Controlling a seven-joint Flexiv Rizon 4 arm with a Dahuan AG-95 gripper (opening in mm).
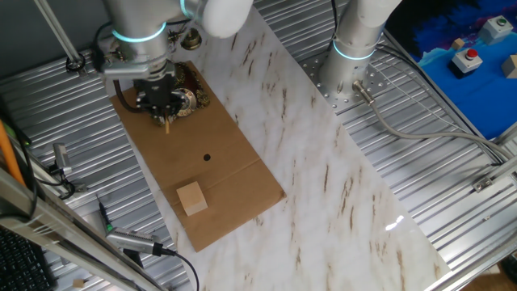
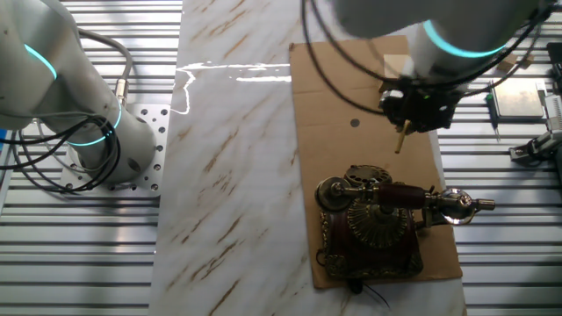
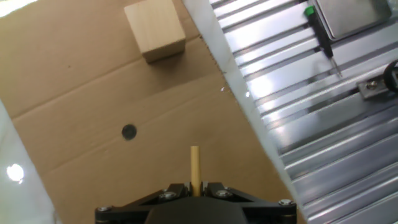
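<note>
A thin wooden stick (image 3: 195,167) juts out from my gripper, whose fingers are closed around it. In exterior view 1 the gripper (image 1: 166,109) hangs over the far part of the cardboard sheet (image 1: 166,162), with the stick pointing down. An ornate vintage telephone (image 2: 378,230) stands on the cardboard close to the gripper (image 2: 406,123); its handset (image 2: 399,196) lies across the top. From exterior view 1 the arm and gripper hide much of the telephone (image 1: 192,95). A pale wooden block (image 3: 155,28) rests at the opposite end of the sheet.
A dark round spot (image 3: 129,132) marks the cardboard between block and telephone. Bare marble-patterned board (image 1: 323,194) lies beside the sheet. A screwdriver (image 3: 320,34) and a metal fixture (image 3: 376,87) are on the slatted metal table.
</note>
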